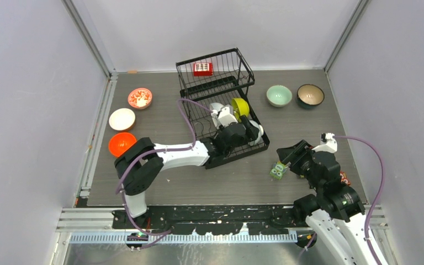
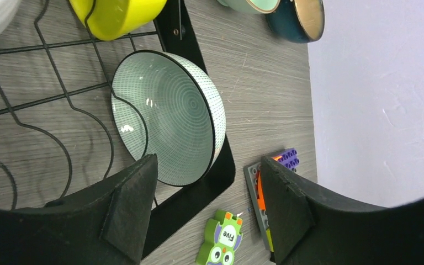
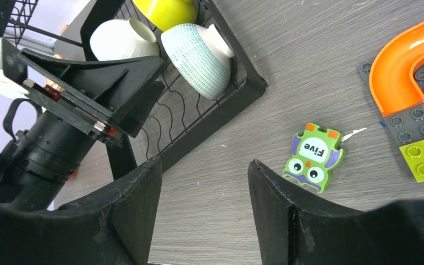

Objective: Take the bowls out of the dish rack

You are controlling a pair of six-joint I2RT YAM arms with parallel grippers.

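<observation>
The black dish rack (image 1: 219, 160) holds a yellow bowl (image 1: 240, 107), a white bowl (image 3: 122, 43) and a pale green patterned bowl (image 2: 168, 118), which stands on edge in the front right corner. My left gripper is over that corner, its fingers parted, nothing between them; the patterned bowl lies just beyond its left fingertip, and contact is not clear. Off to the right of the rack, my right gripper hangs above the table with its fingers apart and empty.
Right of the rack stand a mint bowl (image 1: 279, 96) and a dark-rimmed bowl (image 1: 310, 95). Three bowls, including an orange bowl (image 1: 122, 143), line the left side. An owl block (image 3: 314, 157) and a toy brick plate (image 3: 414, 94) lie on the table near my right gripper.
</observation>
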